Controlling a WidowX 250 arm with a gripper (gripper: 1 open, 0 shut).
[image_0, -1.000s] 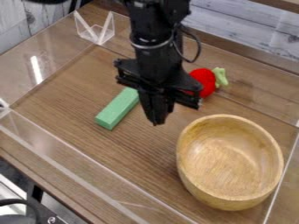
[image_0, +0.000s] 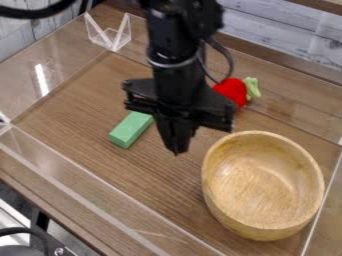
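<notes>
My black gripper (image_0: 178, 126) hangs over the middle of the table, shut, with nothing visible between its fingers. A green block (image_0: 130, 128) lies on the wood just left of it, partly behind the gripper's body. A red round object (image_0: 231, 91) with green at its side sits behind the gripper to the right. A large wooden bowl (image_0: 261, 190) stands at the front right, beside and below the gripper.
The wooden table (image_0: 94, 170) is clear at the left and front left. A clear plastic V-shaped object (image_0: 110, 32) is at the back left. A raised edge runs along the back right.
The arm has moved and turned, its body growing larger in view and spreading left over part of the green block. The bowl and red object have stayed where they were.
</notes>
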